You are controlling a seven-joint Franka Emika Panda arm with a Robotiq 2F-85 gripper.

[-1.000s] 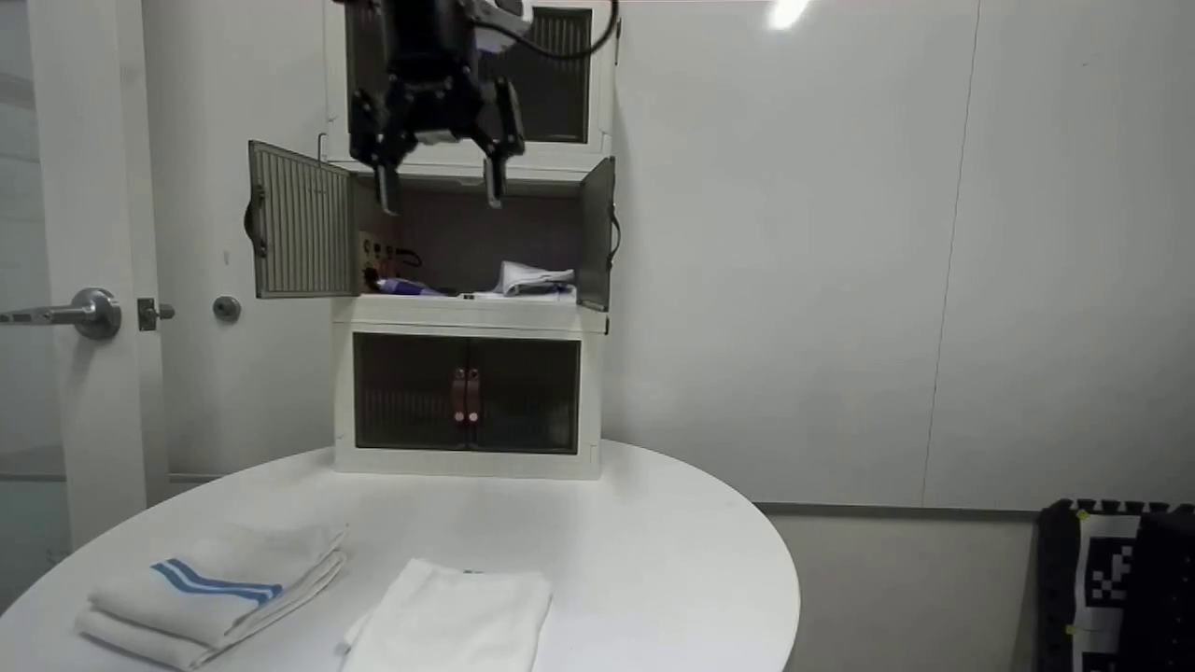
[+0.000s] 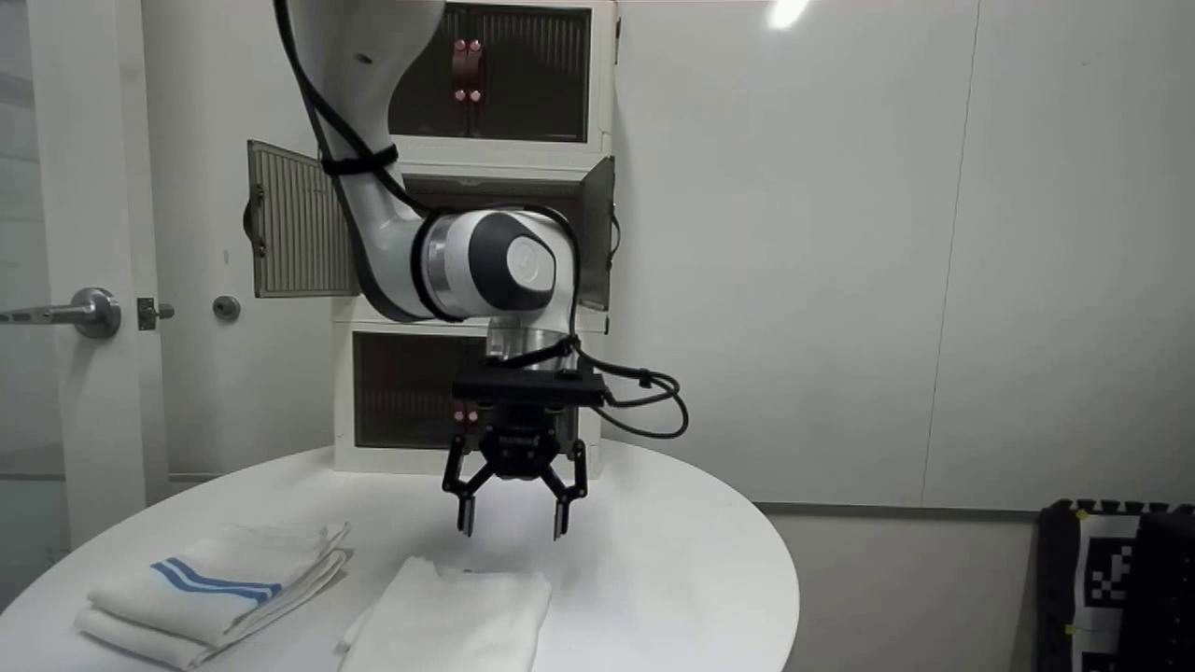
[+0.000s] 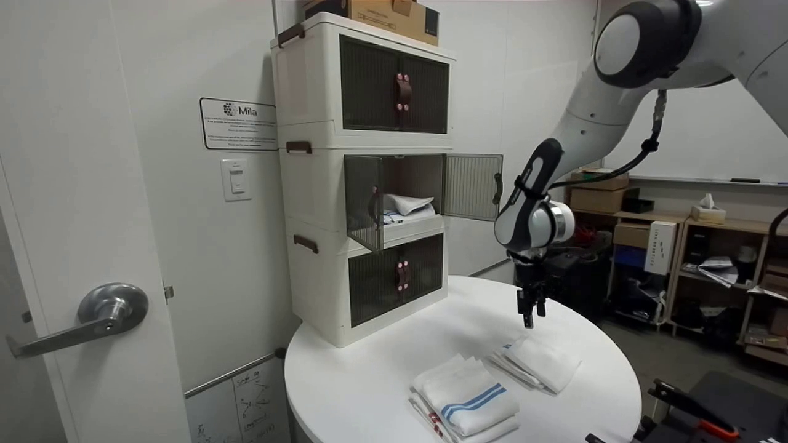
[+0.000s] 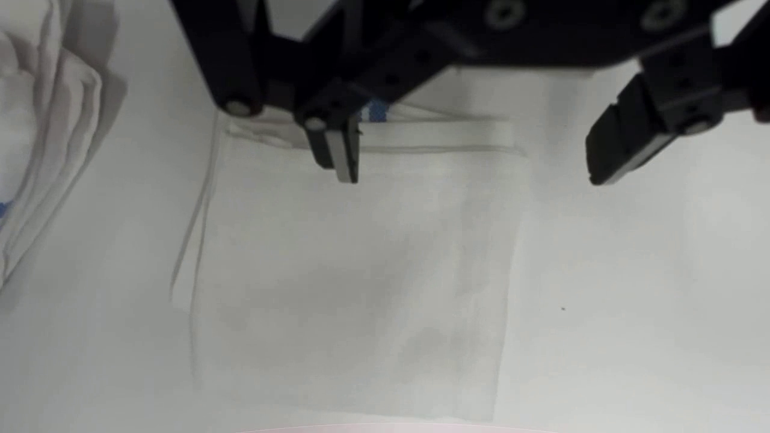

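Note:
My gripper (image 2: 513, 526) is open and empty, fingers pointing down, above the table near the far edge of a white folded towel (image 2: 454, 622). In the wrist view this towel (image 4: 346, 281) lies flat below; one finger (image 4: 340, 155) overlaps its upper part, while the other finger (image 4: 628, 137) is over bare table to its right. A bit of blue stripe shows at the towel's upper edge. A second folded towel with blue stripes (image 2: 213, 582) lies to the left. From the other side, the gripper (image 3: 535, 314) hangs above the first towel (image 3: 543, 362), apart from it.
At the back of the round white table (image 2: 683, 560) stands a stacked cabinet (image 3: 317, 184). Its middle compartment has both doors spread open, with folded white cloth (image 3: 406, 207) inside. The table's right side is clear. A door with a handle (image 2: 90, 314) stands at the left.
The gripper has come down from in front of the upper cabinet to low above the table, shifting slightly right. It stays open. Both towels lie where they were.

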